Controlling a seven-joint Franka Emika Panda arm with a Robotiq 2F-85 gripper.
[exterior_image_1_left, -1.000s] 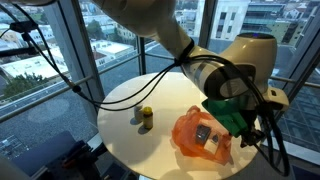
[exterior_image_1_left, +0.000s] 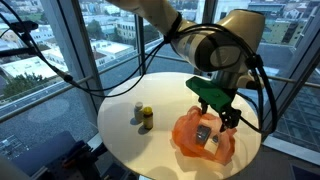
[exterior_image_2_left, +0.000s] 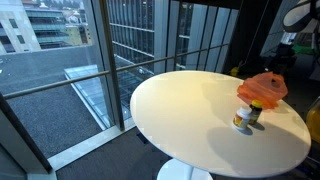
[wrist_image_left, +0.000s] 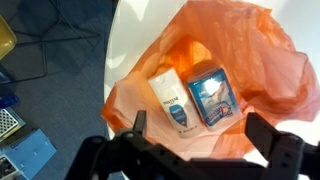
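Note:
An orange bag (exterior_image_1_left: 188, 134) lies spread on the round white table. In the wrist view, two small packs rest on the bag (wrist_image_left: 180, 48): a white one with a dark label (wrist_image_left: 176, 103) and a blue-labelled one (wrist_image_left: 213, 97), side by side. My gripper hangs above them, open, its dark fingers (wrist_image_left: 138, 122) wide apart and nothing between them. From exterior view 1 the gripper (exterior_image_1_left: 217, 112) appears over the bag's right part, the packs showing clear below it. In exterior view 2 only the crumpled bag (exterior_image_2_left: 262, 90) shows; the packs are hidden there.
A dark bottle with a yellow cap (exterior_image_1_left: 147, 119) and a white bottle (exterior_image_1_left: 138, 112) stand upright left of the bag. The table (exterior_image_2_left: 190, 110) is otherwise clear. Windows surround the table, and a dark floor (wrist_image_left: 80, 80) lies past its edge.
The arm and gripper have moved left from beyond the bag's right edge to over the bag. The bag and both bottles appear unmoved.

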